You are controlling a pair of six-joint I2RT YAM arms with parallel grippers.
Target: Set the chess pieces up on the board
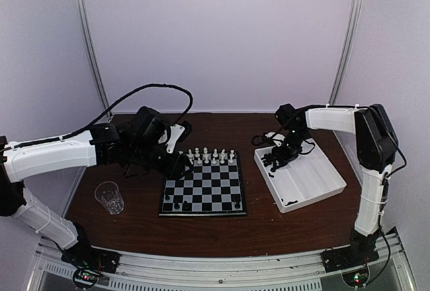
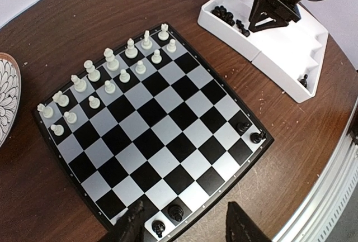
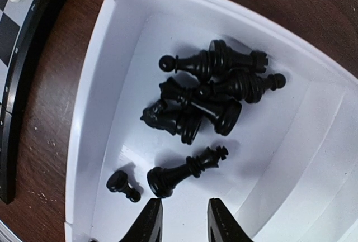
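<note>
White pieces [image 2: 112,61] stand in two rows along the far side of the chessboard [image 2: 168,124]; several black pieces [image 2: 175,212] stand at its near edge. My left gripper is open above the board, nothing between its fingers. My right gripper hangs over the white tray [image 3: 100,85], its fingers parted and empty, just below a lying black king or queen [image 3: 184,169] and a small black pawn [image 3: 123,186]. A heap of black pieces [image 3: 207,96] lies in the tray's upper part.
A clear glass [image 1: 109,197] stands on the table left of the board. The wooden table [image 1: 295,227] is clear in front of the tray.
</note>
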